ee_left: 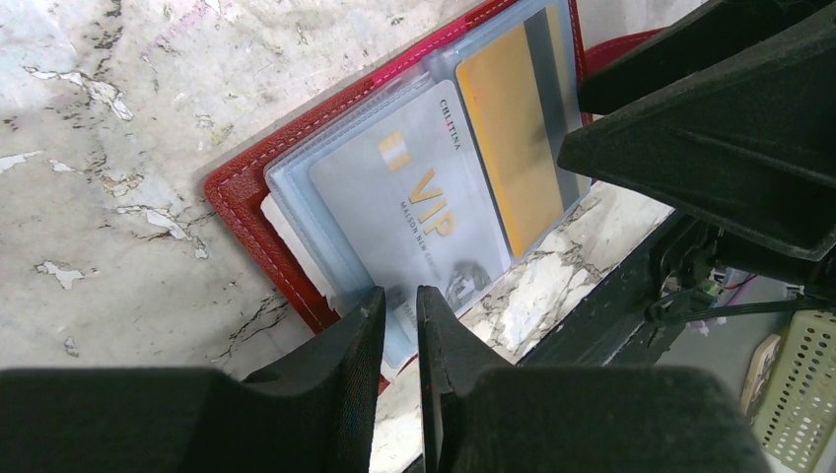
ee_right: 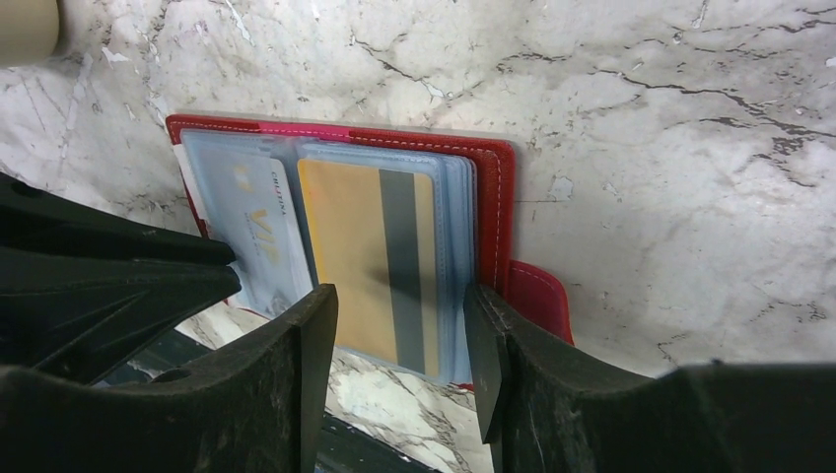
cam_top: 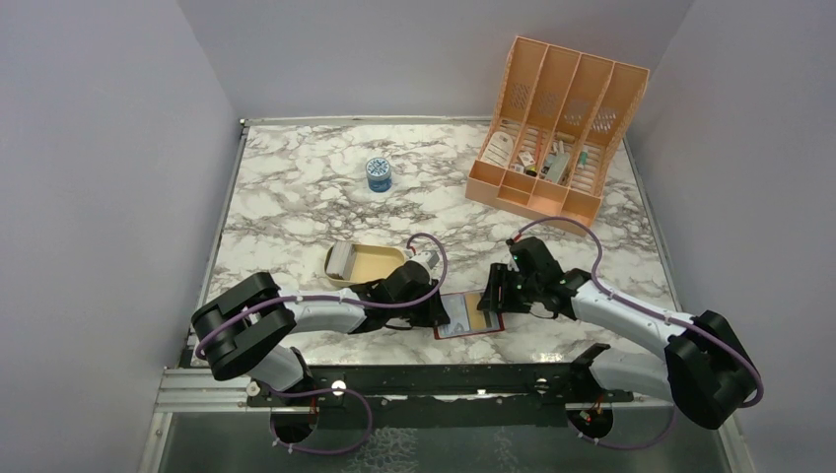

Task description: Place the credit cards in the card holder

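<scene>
The red card holder [ee_left: 246, 224] lies open near the table's front edge. Its clear sleeves show a white VIP card [ee_left: 394, 187] on one half and a gold card with a dark stripe [ee_right: 355, 246] on the other. My left gripper is at the VIP half, fingertips low over the sleeves with a narrow gap between them, nothing seen held. My right gripper stands open over the gold half, one finger at each side of the card, the right one at the sleeves' edge.
A beige tray [cam_top: 375, 264] with a stack of cards sits behind my left arm. A peach organizer [cam_top: 532, 197] stands at the back right, a blue jar [cam_top: 379, 174] at the back. The middle back of the table is clear.
</scene>
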